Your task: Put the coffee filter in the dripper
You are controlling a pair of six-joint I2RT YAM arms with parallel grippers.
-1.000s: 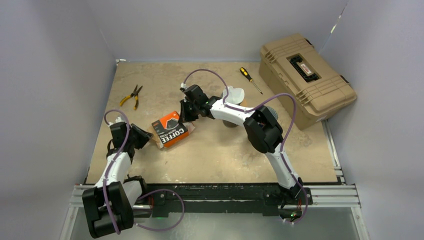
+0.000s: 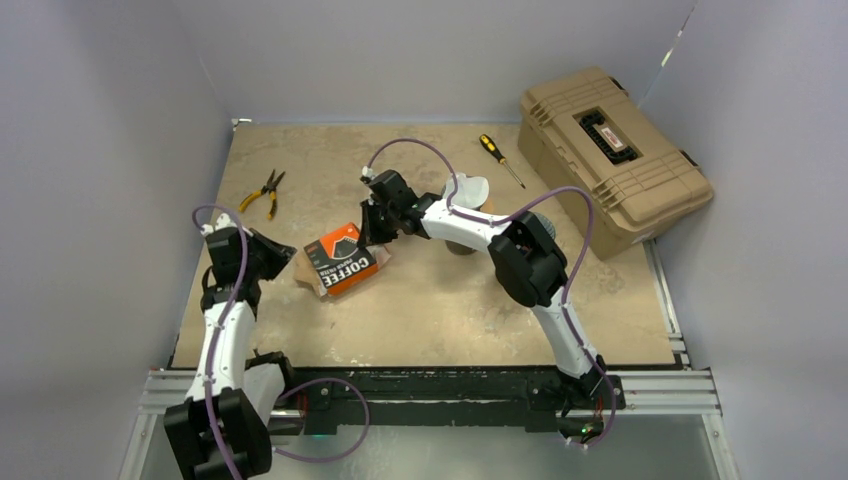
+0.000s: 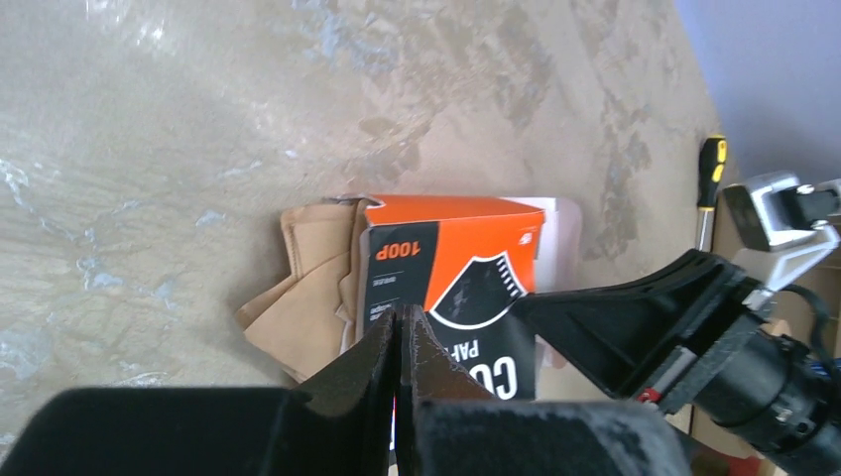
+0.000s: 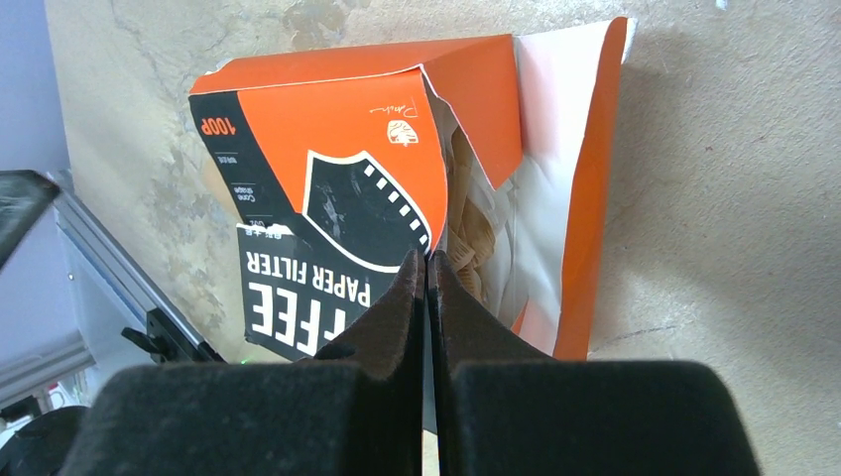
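The orange and black coffee filter box (image 2: 335, 262) lies on the table, its end flaps open, with brown paper filters (image 3: 298, 297) sticking out at one end and more inside at the other (image 4: 466, 228). My right gripper is shut at the box's open end, by the front panel's edge; whether card is between the tips is unclear. My left gripper (image 2: 285, 252) is shut and empty, just left of the box. The dripper is not clearly visible; a white item (image 2: 470, 188) on a container is partly hidden behind my right arm.
Pliers (image 2: 256, 195) lie at the back left, a screwdriver (image 2: 492, 148) at the back. A large tan case (image 2: 620, 160) occupies the back right. The front middle of the table (image 2: 420, 330) is clear.
My left gripper has moved back and to the left, a little away from the box. The right arm and the box look unchanged.
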